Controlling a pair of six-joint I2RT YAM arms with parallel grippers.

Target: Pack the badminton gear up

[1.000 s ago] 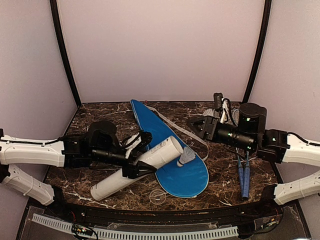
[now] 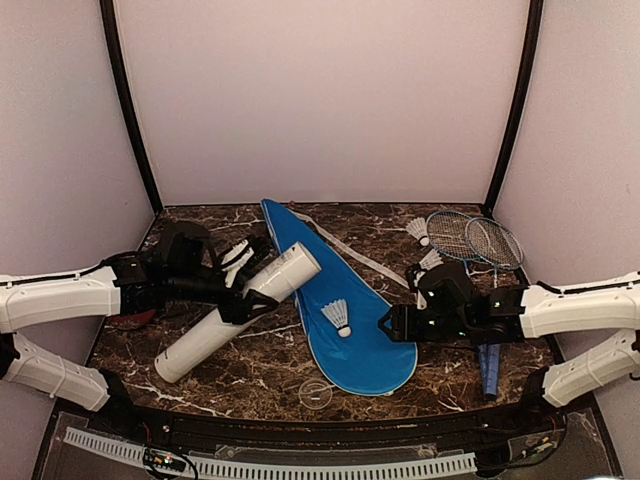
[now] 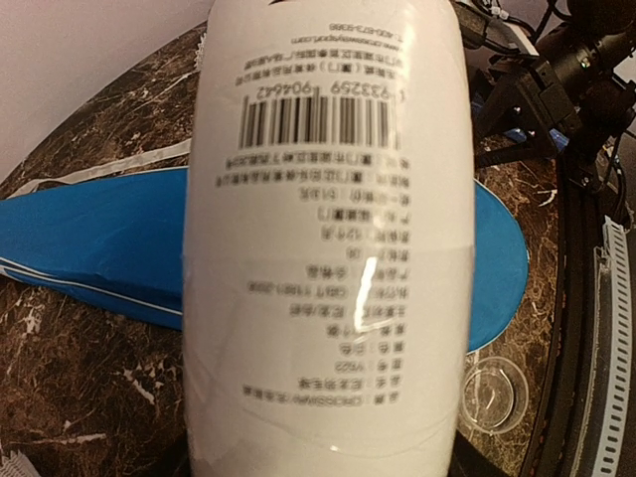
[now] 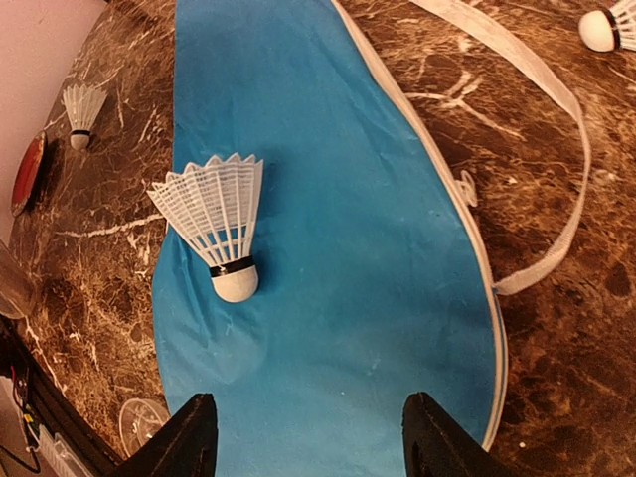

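My left gripper [image 2: 247, 300] is shut on a long white shuttlecock tube [image 2: 200, 346], which slants up to the right and fills the left wrist view [image 3: 323, 248]. A white shuttlecock [image 2: 336, 318] lies on the blue racket bag [image 2: 365, 365], also seen large in the right wrist view [image 4: 219, 229]. My right gripper [image 2: 392, 322] is open over the bag's right part, its fingertips framing blue fabric. Two rackets [image 2: 455, 235] with blue handles [image 2: 489, 370] lie at the right, partly hidden by the arm, beside more shuttlecocks [image 2: 418, 229].
A strap [image 2: 350, 245] runs along the bag's far side. A clear round lid [image 2: 315, 394] lies near the front edge. Another shuttlecock [image 4: 81, 114] lies left of the bag. The back of the table has some bare marble.
The tube in my left gripper moved left, and the shuttlecock on the bag now lies further left than a second ago. My right gripper moved down toward the front.
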